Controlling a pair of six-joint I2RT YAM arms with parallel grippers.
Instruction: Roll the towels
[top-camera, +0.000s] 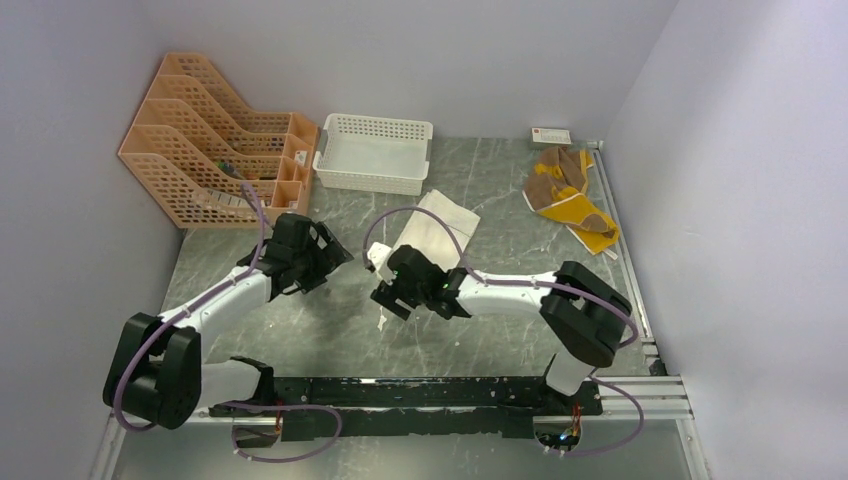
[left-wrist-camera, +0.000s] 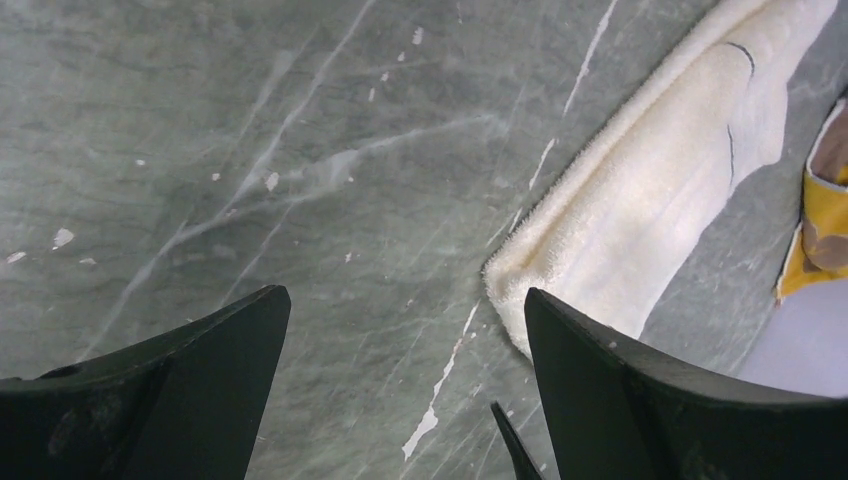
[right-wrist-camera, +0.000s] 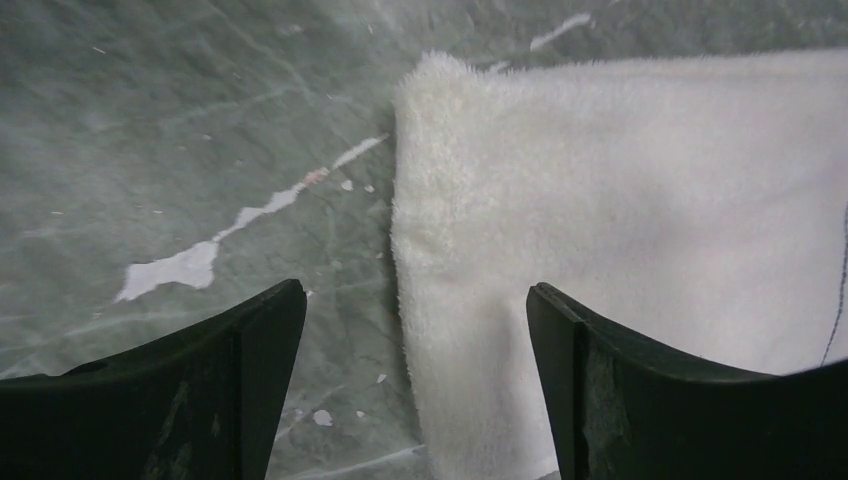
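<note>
A folded white towel lies on the grey table, its near end hidden under my right gripper in the top view. My right gripper hovers over that end with its fingers apart. In the right wrist view the towel's edge runs between the two fingers, and nothing looks pinched. My left gripper stands open to the left of the towel, bare table between its fingers. The left wrist view shows the towel beyond its right finger. A brown and yellow towel lies crumpled at the far right.
A white basket stands empty at the back, beside a tan slotted organizer. A small white box sits at the back right. The front of the table is clear.
</note>
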